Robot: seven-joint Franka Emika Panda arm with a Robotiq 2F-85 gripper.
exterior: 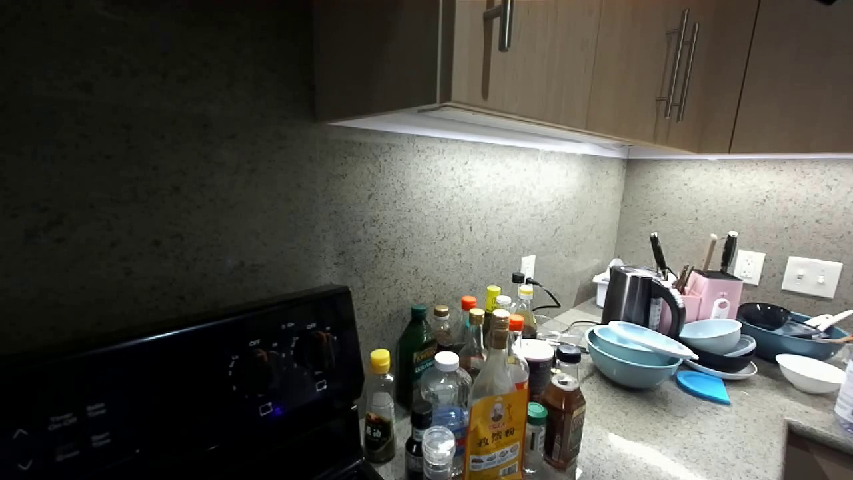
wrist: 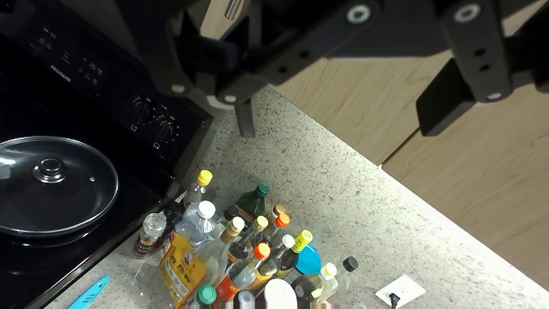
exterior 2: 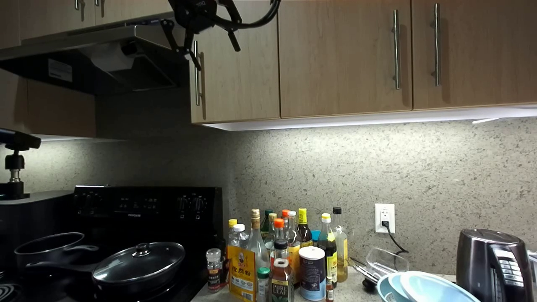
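Note:
High up in front of the upper cabinets, my gripper (exterior 2: 216,54) stands open with nothing between its fingers. In the wrist view its two fingers (wrist: 245,119) are spread wide, with the cabinet front and backsplash behind them. The left-hand cabinet door (exterior 2: 239,75) is closed, and its bar handle (exterior 2: 196,75) shows just behind one finger in exterior view 2. Whether finger and handle touch cannot be told. Two more closed doors with handles (exterior 2: 396,50) lie to the right.
Several bottles (exterior 2: 256,241) crowd the counter below. A lidded pan (exterior 2: 139,266) sits on the stove, under the range hood (exterior 2: 136,34). Bowls (exterior: 632,364) and a kettle (exterior 2: 496,261) stand to the right. Open space lies between the bottles and the cabinets.

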